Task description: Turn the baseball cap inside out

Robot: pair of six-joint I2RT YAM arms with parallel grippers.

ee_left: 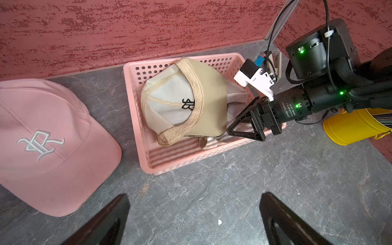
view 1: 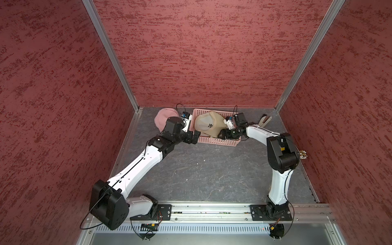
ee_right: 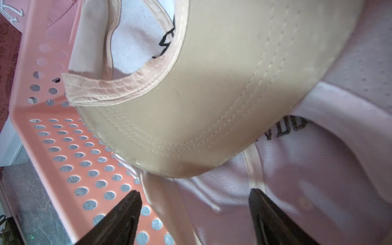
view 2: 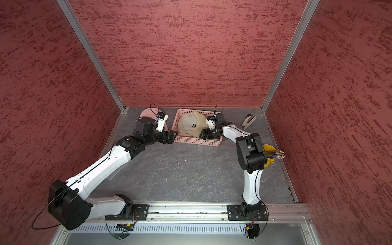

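Note:
A pink baseball cap (ee_left: 61, 143) with a light stitched emblem lies brim-down on the table, left of a pink perforated basket (ee_left: 141, 151). Inside the basket is a beige-brimmed cap (ee_left: 210, 102), its white inner lining and dark reversed lettering showing. Over the table in front of the pink cap and basket, my left gripper (view 1: 192, 137) stands open and empty. My right gripper is at the basket's right end, low over its front part. Its fingers (ee_right: 267, 220) are spread above pale lilac fabric (ee_right: 228, 192); whether they touch the fabric or basket is unclear.
A yellow mug (ee_left: 345, 128) holding several pens or brushes stands to the right, close to the right arm. Slim pale and dark items (view 1: 264, 120) lie at the back right. The table's middle and front (view 1: 200, 175) are clear.

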